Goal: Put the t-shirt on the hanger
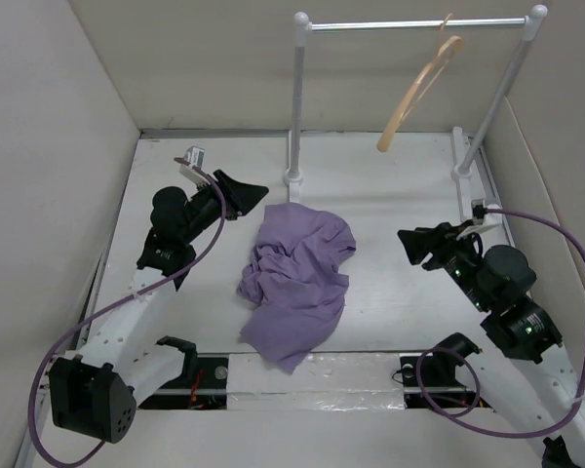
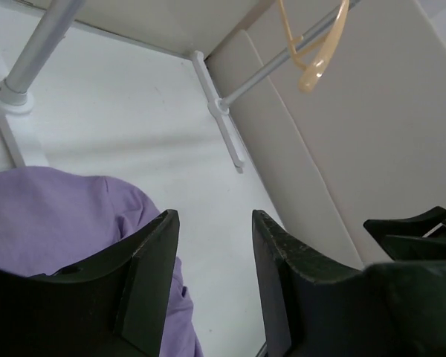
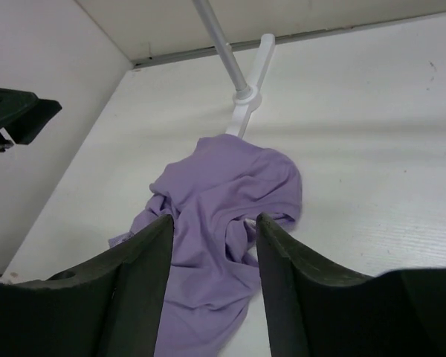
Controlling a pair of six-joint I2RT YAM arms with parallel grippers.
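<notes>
A crumpled purple t shirt (image 1: 294, 273) lies on the white floor in the middle, between my arms; both wrist views show it too. A pale wooden hanger (image 1: 412, 90) hangs from the metal rail (image 1: 356, 25) of the rack, high at the right, also at the top of the left wrist view (image 2: 321, 58). My left gripper (image 1: 253, 192) is raised to the upper left of the shirt, open and empty (image 2: 213, 219). My right gripper (image 1: 409, 244) is to the right of the shirt, open with nothing between its fingers.
The rack's posts (image 1: 295, 117) stand on white feet (image 1: 460, 156) at the back and right. Walls enclose the left, back and right. Bare floor (image 1: 390, 302) is free right and left of the shirt.
</notes>
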